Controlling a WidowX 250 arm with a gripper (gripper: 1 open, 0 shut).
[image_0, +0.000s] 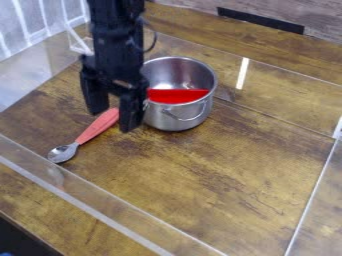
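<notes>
My dark gripper (114, 112) is blurred, its fingers pointing down over the table left of a steel pot (187, 113), open, with nothing clearly between them. A red item (177, 96) sits inside the pot. A spoon with a red handle (96, 128) and a metal bowl (63, 153) lies on the wooden table (241, 180), its handle's upper end partly behind or beside the gripper.
A clear wall or panel runs along the left and front left. The right and front of the table are clear. A small white strip (242, 72) stands behind the pot at right.
</notes>
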